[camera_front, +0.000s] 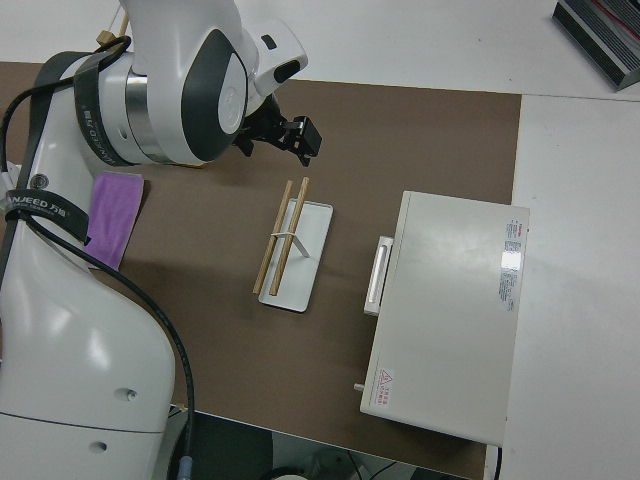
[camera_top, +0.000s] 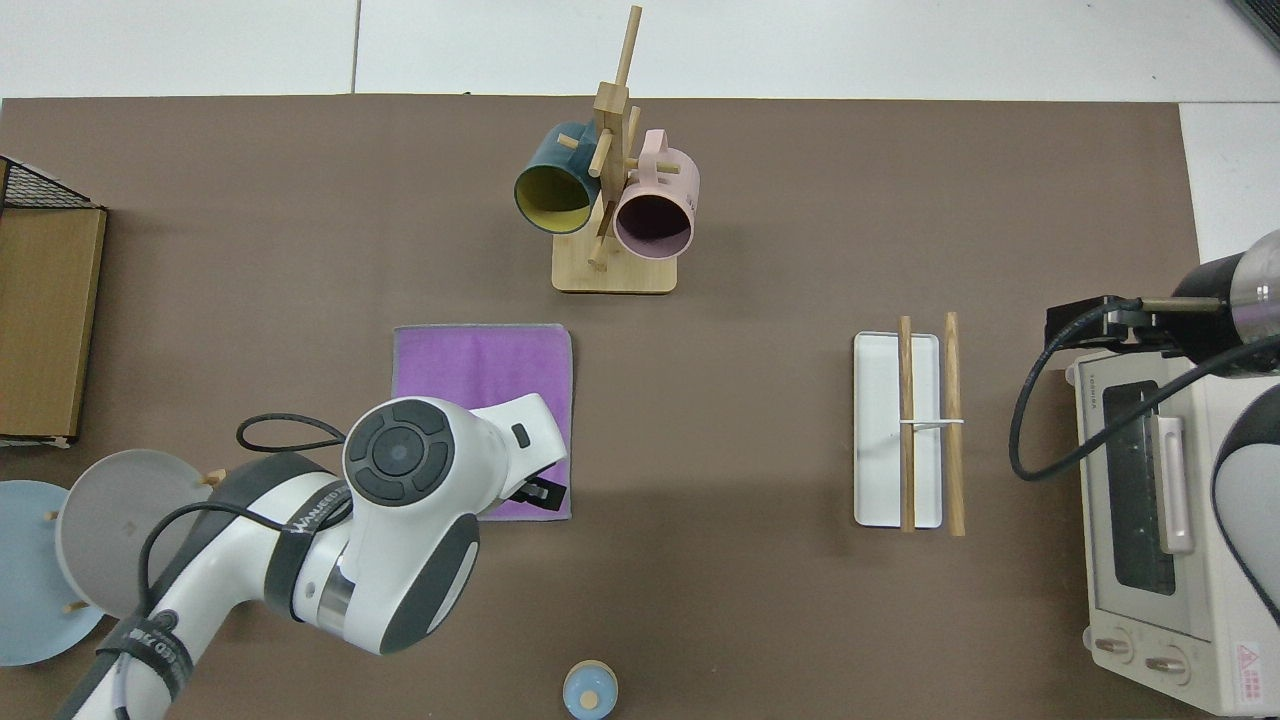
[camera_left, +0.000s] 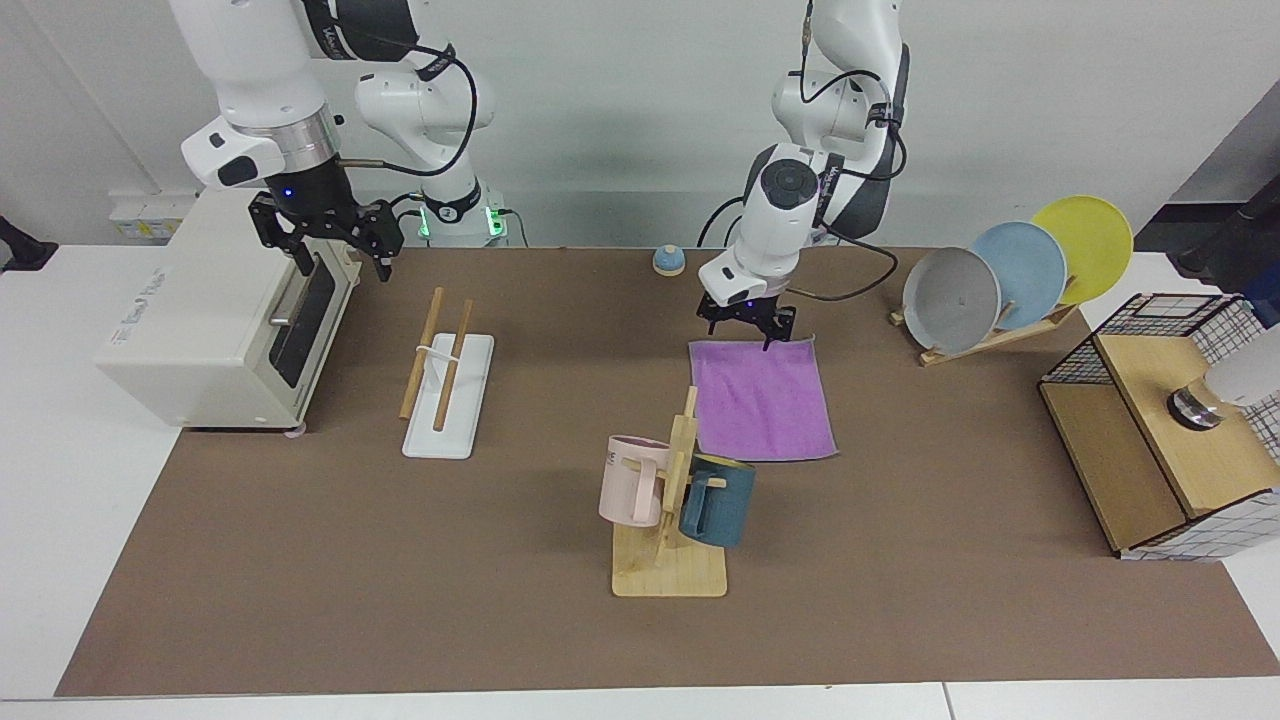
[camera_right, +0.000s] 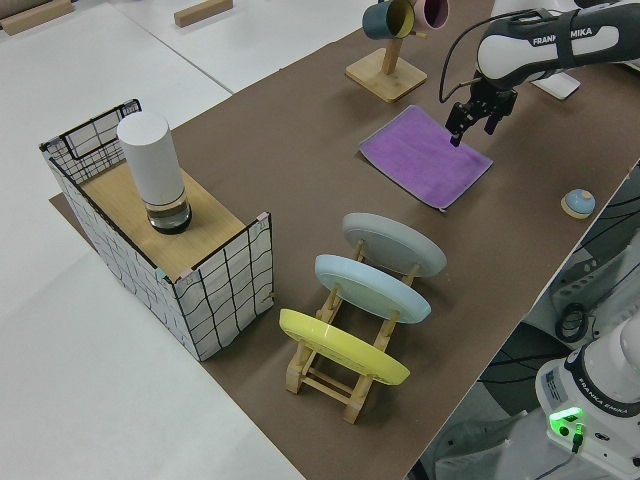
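My left arm's gripper hangs over the purple cloth, below and left of the mug tree with its pink mug and blue mug. In the left view this gripper points down, above the cloth's far edge; I cannot tell whether it is open or shut. My right gripper is raised beside the white toaster oven; whether it is open or shut is unclear.
A white tray with two wooden sticks lies right of centre. A plate rack with plates and a wire-sided wooden shelf stand to one side. A small blue round object lies near the front edge.
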